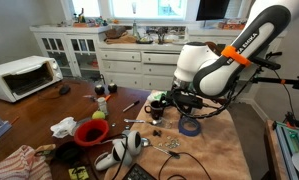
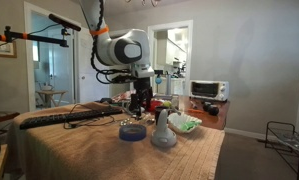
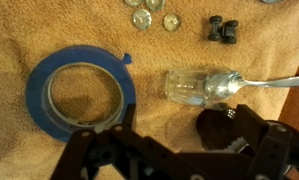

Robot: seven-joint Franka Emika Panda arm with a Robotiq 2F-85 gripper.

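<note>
My gripper is open, with empty space between its fingers, above the tan cloth (image 3: 189, 38). In the wrist view a blue tape roll (image 3: 35, 98) lies to the left, flat on the cloth. A small clear glass jar (image 3: 185, 86) lies ahead of the fingertips, with a metal spoon (image 3: 274, 82) reaching from it to the right. Beside the right finger is a round dark object (image 3: 211, 124), partly hidden by it. In the second exterior view the gripper (image 2: 139, 110) hangs just behind the tape roll (image 2: 132, 132).
Small clear discs (image 3: 142, 18) and a black piece (image 3: 222, 29) lie on the cloth. A grey cone-shaped object (image 2: 163, 134) stands right of the tape. A red bowl (image 1: 90, 132) and cables crowd the table's left. Bare cloth (image 1: 214, 150) lies at the front right.
</note>
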